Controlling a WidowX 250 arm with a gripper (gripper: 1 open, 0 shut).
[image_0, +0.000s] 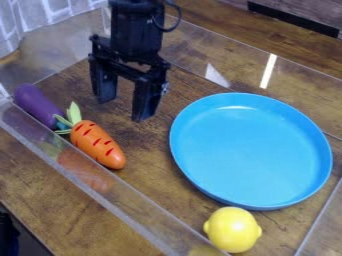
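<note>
The black gripper (128, 84) hangs over the wooden table, upper middle of the view, open, with nothing seen between its fingers. A toy carrot (98, 143) with green leaves lies below and left of it, and a purple eggplant (36, 102) lies at the far left beside the carrot. A round blue plate (250, 150) fills the right side, apart from the gripper. A yellow lemon (233, 229) sits near the bottom right, below the plate.
Clear plastic walls run along the table's lower left and right sides. Bare wood (154, 180) lies between the carrot and the plate, and more behind the plate at the back.
</note>
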